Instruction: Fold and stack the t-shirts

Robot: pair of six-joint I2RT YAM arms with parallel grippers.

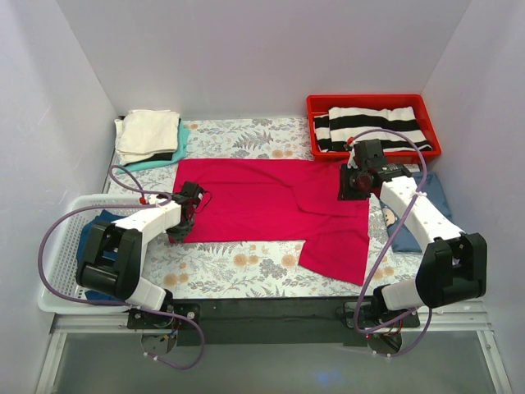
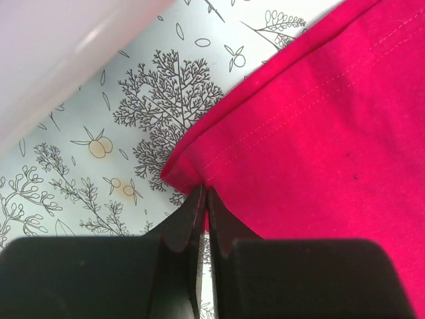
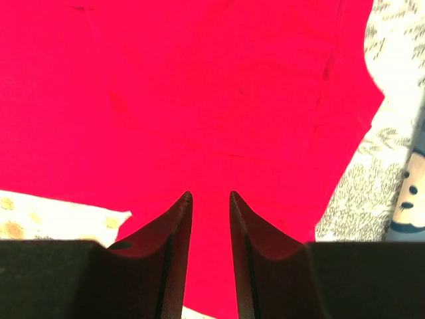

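Note:
A red t-shirt [image 1: 250,209] lies spread over the middle of the table, one sleeve sticking out at the front right. At its front left corner is my left gripper, fingers shut. In the left wrist view its fingertips meet right at the shirt's hem, beside the corner; whether cloth is pinched between them is hard to tell. Over the shirt's right part hangs my right gripper, its fingers part open with only a gap between them. The right wrist view shows red cloth below those tips.
Folded cloths, cream over teal [image 1: 148,135], are stacked at the back left. A red bin [image 1: 309,123] at the back right holds striped cloth. At left stands a white basket [image 1: 57,279] with blue cloth; another blue cloth [image 1: 431,201] lies at far right.

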